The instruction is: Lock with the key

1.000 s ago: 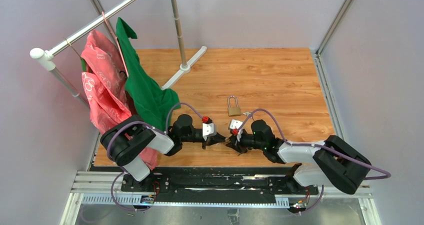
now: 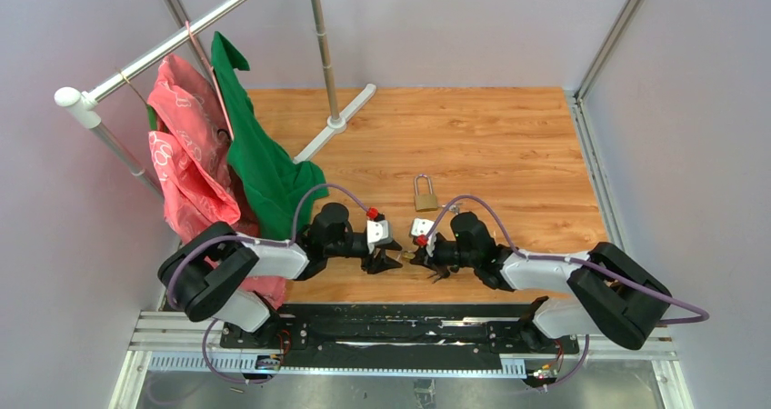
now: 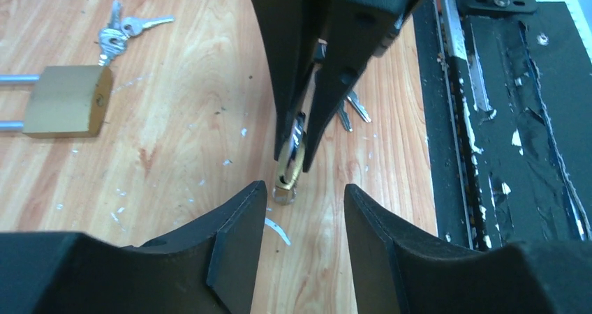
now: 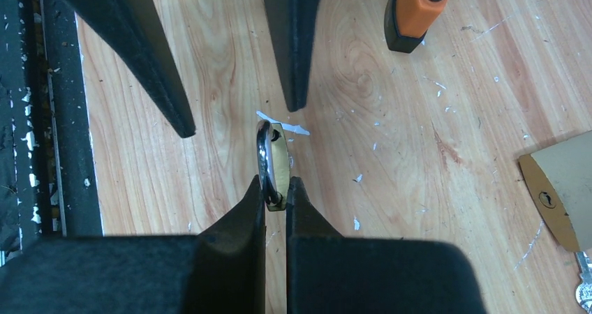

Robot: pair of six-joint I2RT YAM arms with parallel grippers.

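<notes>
My right gripper is shut on a small brass padlock (image 4: 280, 160) with a silver shackle, held above the table. Facing it from the left, my left gripper (image 2: 398, 255) stands open. In the left wrist view its two fingers (image 3: 234, 248) are spread, with the small padlock (image 3: 290, 159) just ahead and no contact visible. Whether that shackle is fastened, I cannot tell. A larger brass padlock (image 2: 425, 202) lies farther back, its long shackle pointing away. Several keys (image 3: 129, 31) rest beside it; other keys (image 3: 354, 106) lie beneath my right gripper, partly hidden. Neither gripper holds a key.
Red cloth (image 2: 195, 145) and green cloth (image 2: 264, 145) hang from a metal rack (image 2: 325, 45) at the left. Bare wooden table (image 2: 500, 145) stretches across the back and right. A black strip (image 2: 400, 323) borders the front edge.
My left gripper was shut close to the small padlock; it has opened and drawn back slightly left. The right gripper has shifted a little left since a second ago.
</notes>
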